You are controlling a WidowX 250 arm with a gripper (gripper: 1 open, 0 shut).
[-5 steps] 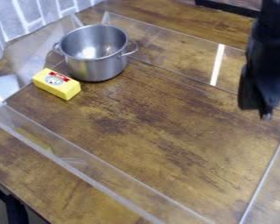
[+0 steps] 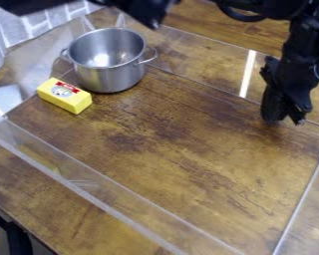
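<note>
My black gripper (image 2: 275,112) is at the right edge, low over the wooden table (image 2: 162,164), shut with nothing visible between its fingers. A steel pot (image 2: 107,60) with two side handles stands at the upper left, well to the gripper's left. A yellow box (image 2: 64,96) with a red-and-white label lies left of the pot, toward the front.
Clear plastic walls border the wooden surface on the left and back. A white strip (image 2: 249,72) runs near the back right. The middle and front of the table are free.
The gripper and arm have moved back toward the table's rear and appear smaller, still at the right side. The pot and yellow box have not moved.
</note>
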